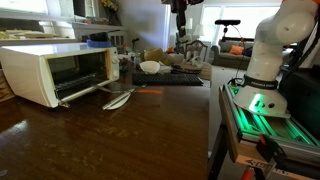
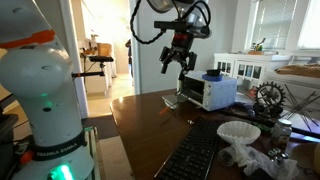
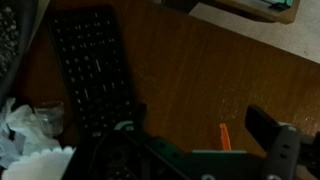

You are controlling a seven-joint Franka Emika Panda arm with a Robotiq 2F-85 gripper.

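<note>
Above the table, my gripper (image 2: pixel 184 66) hangs pointing down. In the wrist view its two dark fingers stand wide apart, so the gripper is open with nothing between them. Below it on the brown table lies a thin orange item (image 3: pixel 225 138), nearer the right finger. A black keyboard (image 3: pixel 93 65) lies on the left of that view, clear of the fingers. From the side, the orange item (image 1: pixel 148 92) lies flat near a pale plate-like object (image 1: pixel 118 101) in front of the white toaster oven (image 1: pixel 35 75).
Beyond the keyboard (image 2: pixel 188 152) are a white bowl (image 2: pixel 238 132), a crumpled clear plastic bag (image 2: pixel 268 163) and jars. A blue-black item (image 1: pixel 98 40) rests on the oven. Much of the table (image 1: pixel 120 145) in front of the oven is bare.
</note>
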